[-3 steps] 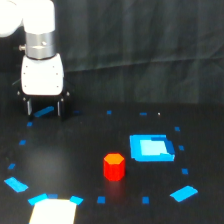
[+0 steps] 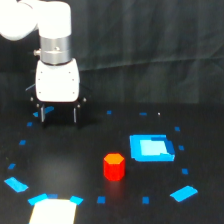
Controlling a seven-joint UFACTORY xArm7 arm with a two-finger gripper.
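Note:
My gripper (image 2: 58, 112) hangs at the upper left, beneath its white hand (image 2: 58, 82). Its dark fingers are faint against the black background, but they appear spread wide apart, with nothing visible between them. Right of centre in the foreground stands a red-orange block (image 2: 114, 168) with a six-sided top, well apart from the gripper. Farther back on the right lies a blue square (image 2: 139, 151) with a paler blue-white middle (image 2: 154, 147).
Blue tape strips mark the black table, including one at left (image 2: 16, 184) and one at right (image 2: 184, 193). A pale cream square (image 2: 52, 212) is cut off by the bottom edge. Open table lies between the gripper and the block.
The arm and gripper have shifted right and slightly lower in the picture. The red-orange block and the blue square have stayed put.

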